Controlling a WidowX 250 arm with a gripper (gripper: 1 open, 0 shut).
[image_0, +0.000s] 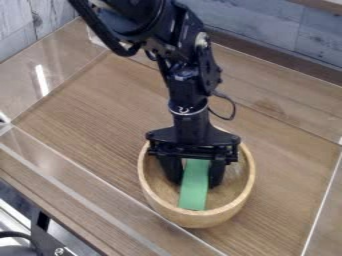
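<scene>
A tan bowl (227, 211) stands on the wooden table toward the front right. Inside it lies a green rectangular object (194, 196), its upper end partly hidden under the gripper. My black gripper (193, 162) reaches down from above into the bowl's back part, over the green object. The fingers are open; whether the fingertips touch the green object is hard to tell.
The bare tabletop (83, 118) is clear to the left and behind the bowl. A pale wooden backboard (287, 20) runs along the back. The table's front edge is at lower left, with dark cables beyond it.
</scene>
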